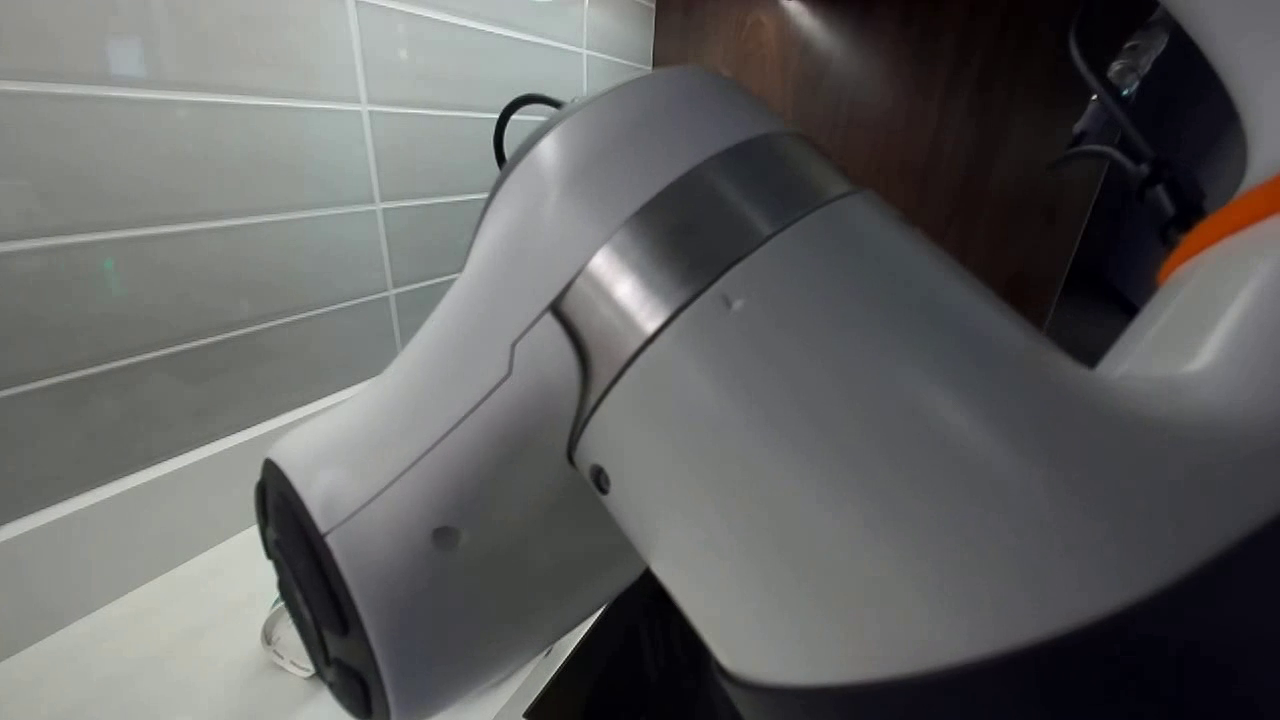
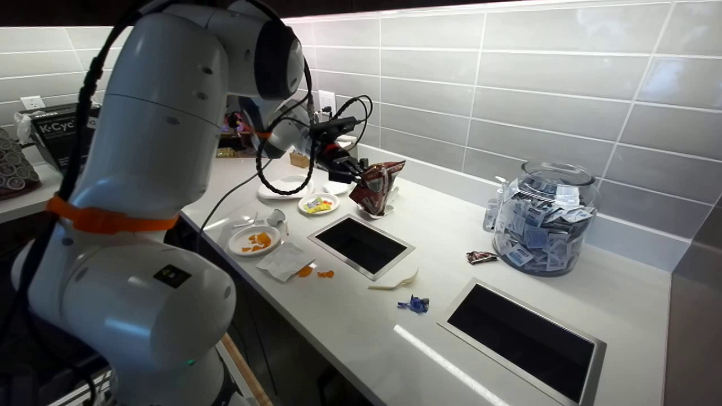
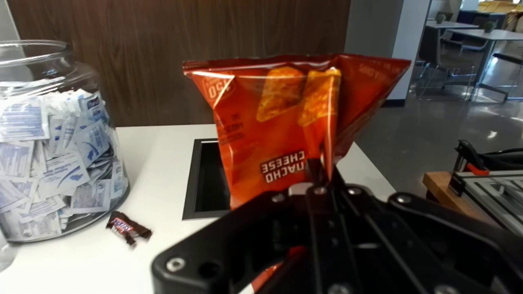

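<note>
A red nacho cheese chip bag (image 3: 235, 166) fills the middle of the wrist view, its printing upside down. My gripper is shut on it, the thin film pinched and creased between the fingertips. In the second exterior view the bag (image 2: 374, 189) hangs tilted from my gripper (image 2: 359, 172) over the far side of the counter, near the tiled wall. White items partly show below it; whether the bag touches them I cannot tell. The first exterior view is mostly blocked by my arm (image 1: 768, 420), so neither gripper nor bag appears there.
Two dark openings, the nearer one (image 2: 524, 338) and the farther one (image 2: 365, 243), are set in the white counter. A glass jar of packets (image 2: 545, 226) stands by the wall, a candy wrapper (image 2: 481, 257) beside it. A blue wrapper (image 2: 414, 304), plates and orange scraps (image 2: 260, 241) lie about.
</note>
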